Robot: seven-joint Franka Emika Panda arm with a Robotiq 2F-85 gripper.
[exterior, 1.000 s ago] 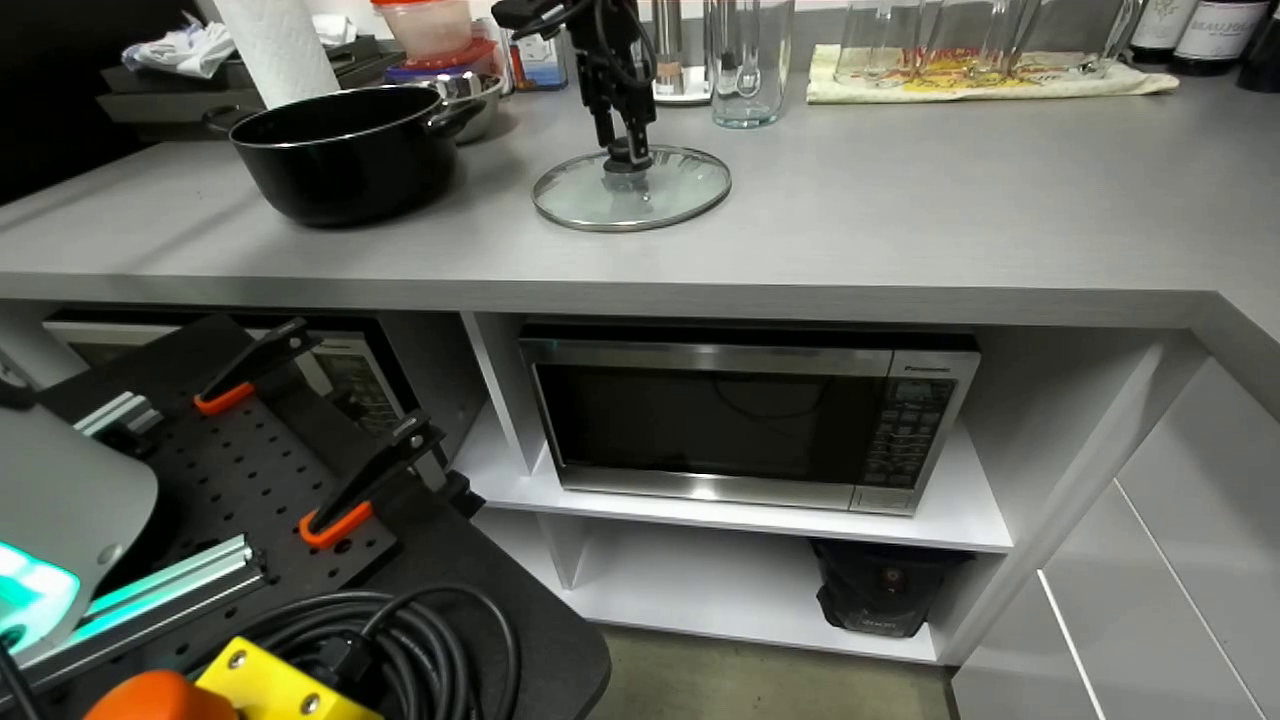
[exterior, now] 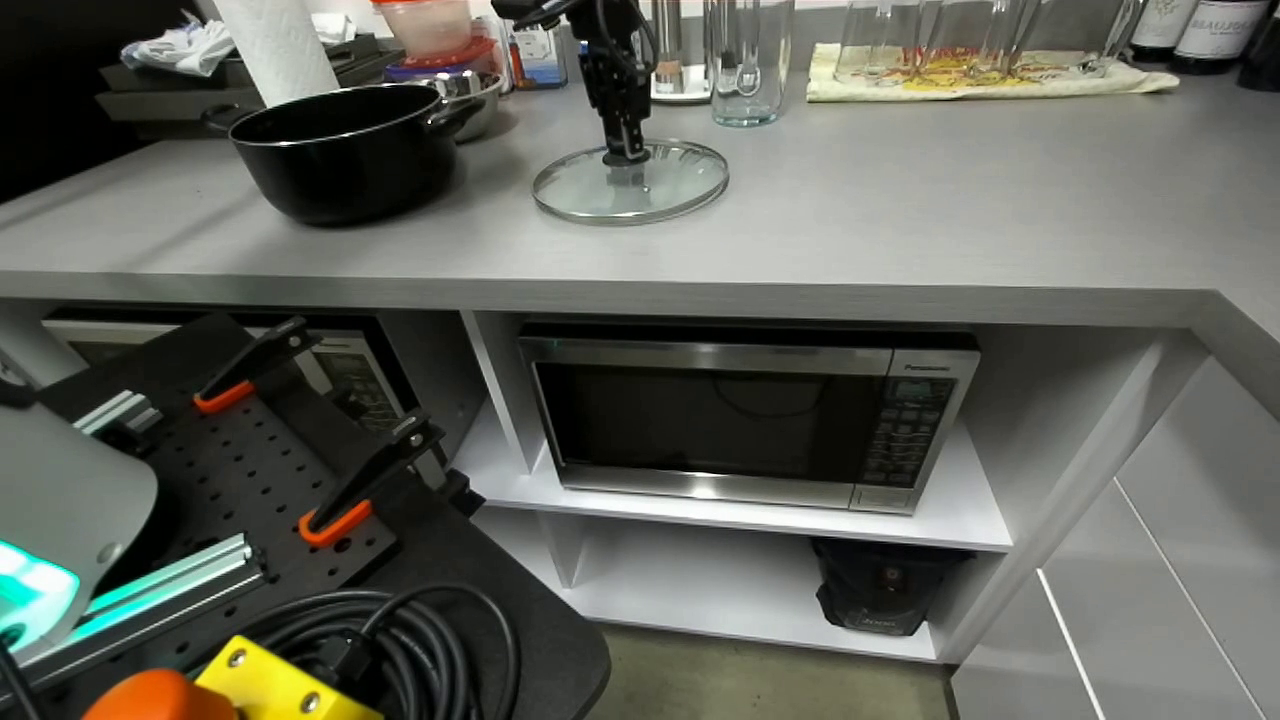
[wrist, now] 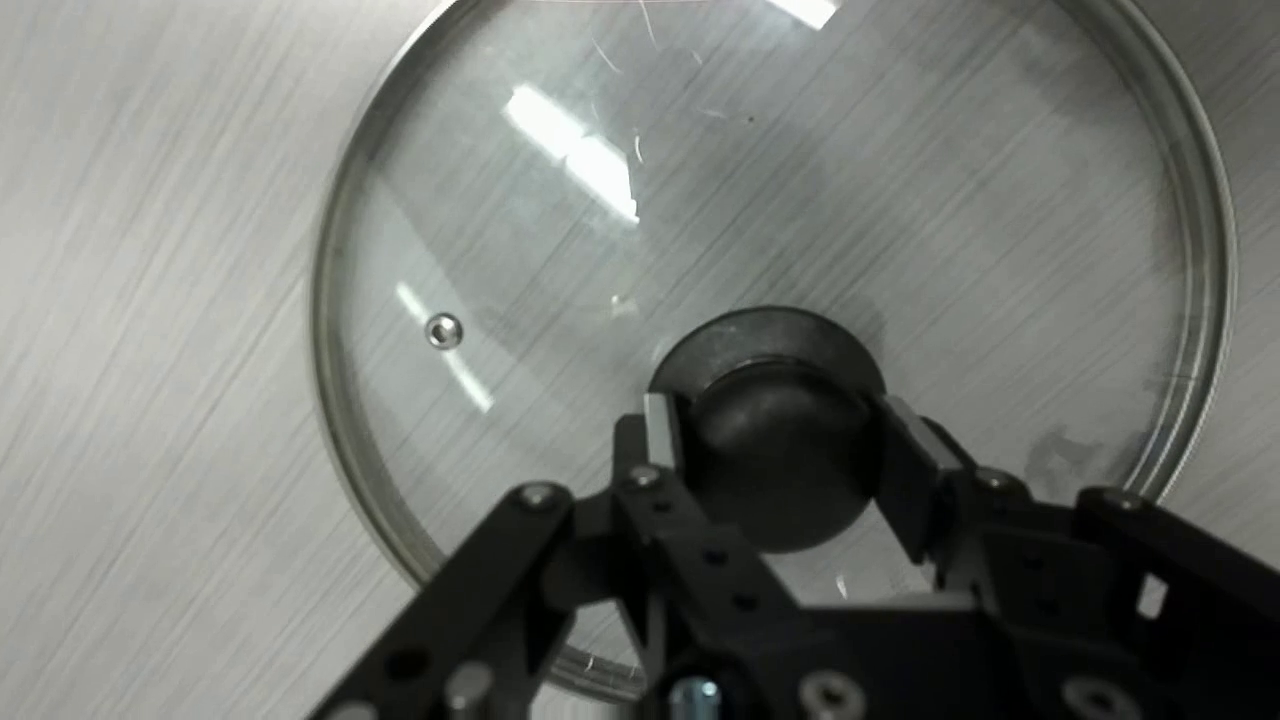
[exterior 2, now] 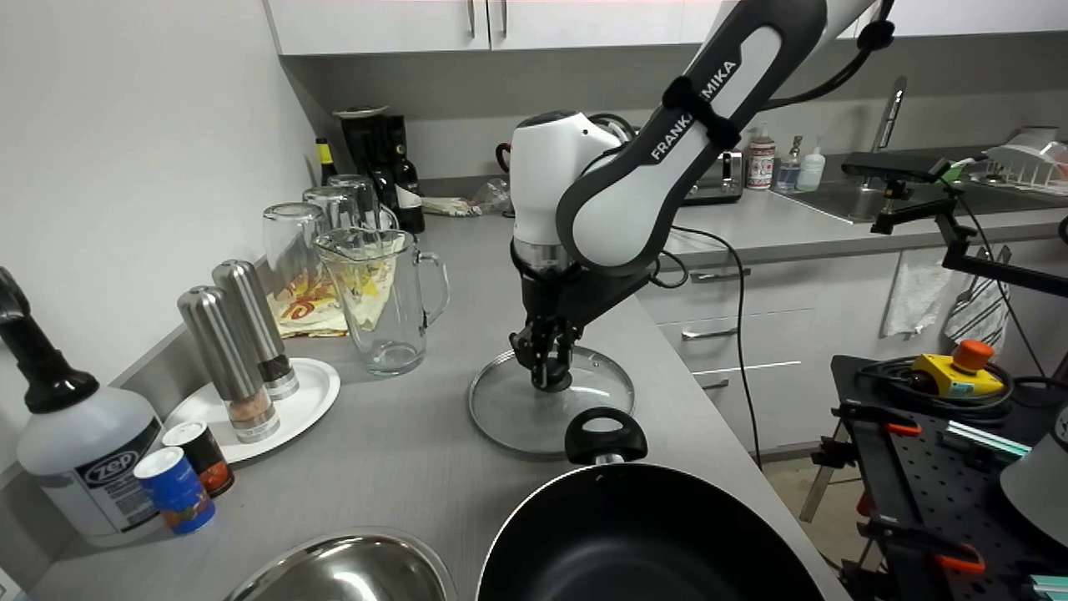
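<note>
A round glass lid [wrist: 528, 240] with a metal rim lies level, at or just over the counter; whether a thin gap separates them I cannot tell. In the wrist view its black knob [wrist: 780, 462] sits between my two fingers, one pad [wrist: 662, 432] against each side. My gripper [exterior 2: 551, 376] points straight down and is shut on that knob. Beside the lid stands a black pot [exterior: 342, 156], empty as far as its inside [exterior 2: 651, 561] shows, with one looped handle [exterior 2: 607, 436] close to the lid's rim.
A glass pitcher [exterior 2: 385, 300], a white plate [exterior 2: 320, 386] with two metal grinders, and a steel bowl [exterior 2: 350, 571] stand toward the wall. Clear counter [exterior: 960, 204] stretches to the lid's right in the first exterior view.
The fingers have drawn together on the knob. Lid and gripper have shifted very slightly up and left in the first exterior view. The pot has stayed put.
</note>
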